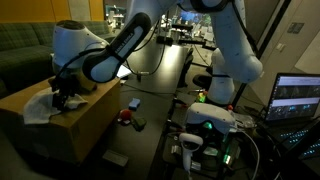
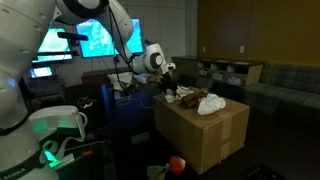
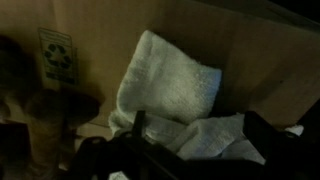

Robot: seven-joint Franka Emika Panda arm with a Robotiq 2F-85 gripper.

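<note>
A crumpled white cloth (image 1: pixel 42 106) lies on the top of a cardboard box (image 1: pixel 98 118), partly hanging over its edge in exterior view 1. From the wrist, the cloth (image 3: pixel 172 82) shows as a pale folded flap with a second rumpled part below it. My gripper is open, one dark finger at either side of the rumpled part. In exterior view 1 the gripper (image 1: pixel 61 97) hangs low over the cloth; whether the fingers touch it I cannot tell.
A brown fluffy object (image 3: pixel 48 122) lies on the box left of the gripper in the wrist view. A red ball (image 2: pixel 177 165) is on the floor by the box. Seating (image 2: pixel 295 88) stands behind.
</note>
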